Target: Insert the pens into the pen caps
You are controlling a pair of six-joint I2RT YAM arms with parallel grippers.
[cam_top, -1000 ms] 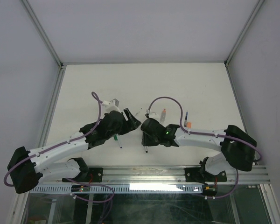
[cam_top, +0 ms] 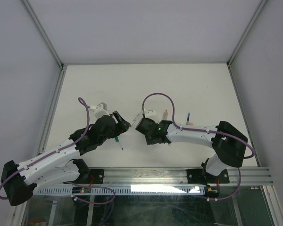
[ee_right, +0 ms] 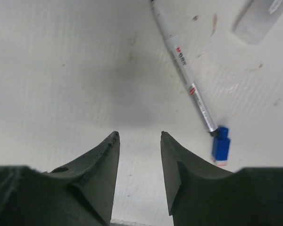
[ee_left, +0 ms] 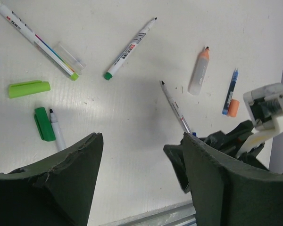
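Note:
My left gripper is part open, nothing between its fingers, above several pens and caps. A green-ended pen [ee_left: 132, 46], a pen with a light-green end [ee_left: 30, 36], a light-green cap [ee_left: 28, 89], a dark green cap [ee_left: 44, 124] and a white pen [ee_left: 58, 132] lie loose. My right gripper is open and empty, low beside a white pen [ee_right: 186, 70] whose end touches a blue piece [ee_right: 220, 149].
An orange-topped tube [ee_left: 198, 73], a blue pen [ee_left: 229, 92] and an orange piece [ee_left: 233, 108] lie to the right. The back of the table [cam_top: 146, 80] is clear.
Since a second ago my left arm has drawn back leftward.

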